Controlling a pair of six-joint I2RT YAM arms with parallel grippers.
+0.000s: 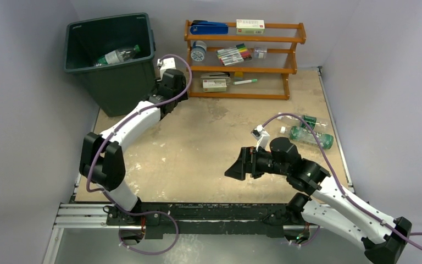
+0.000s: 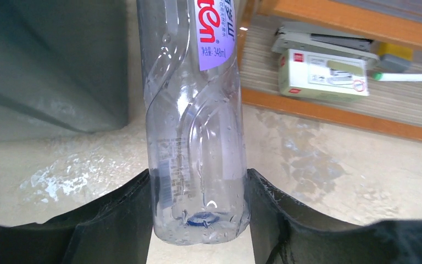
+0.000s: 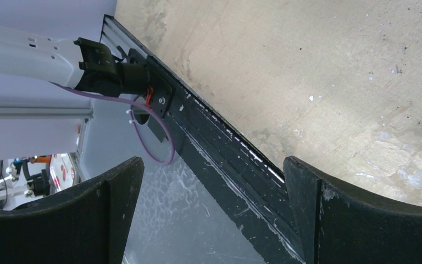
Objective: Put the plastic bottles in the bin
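Observation:
My left gripper is shut on a clear plastic bottle [image 2: 192,126] with a purple label, held beside the green bin [image 1: 104,91]; in the top view the arm mostly hides it. A bottle [image 1: 120,55] lies inside the bin. Two bottles, one [image 1: 318,125] behind the other [image 1: 316,138], lie on the table's right side. My right gripper is open and empty over the front of the table, left of those bottles.
A wooden shelf [image 1: 242,95] with boxes, markers and small items stands at the back, right of the bin. The middle of the table [image 1: 198,143] is clear.

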